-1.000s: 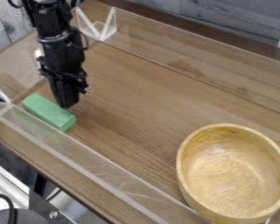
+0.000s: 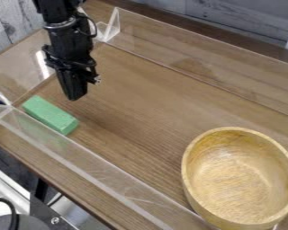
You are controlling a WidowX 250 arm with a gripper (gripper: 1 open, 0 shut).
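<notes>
My black gripper (image 2: 73, 88) hangs over the upper left of the wooden table, shut, with nothing visible between its fingers. A green block (image 2: 50, 115) lies on the table below it and a little toward the front, apart from the fingertips.
A round tan bowl (image 2: 238, 176) sits at the lower right. Clear plastic walls edge the table along the left and front. The middle and back right of the table (image 2: 171, 81) are bare. Black cables lie at the lower left corner.
My gripper has risen away from the green block, toward the back of the table. The block looks unmoved.
</notes>
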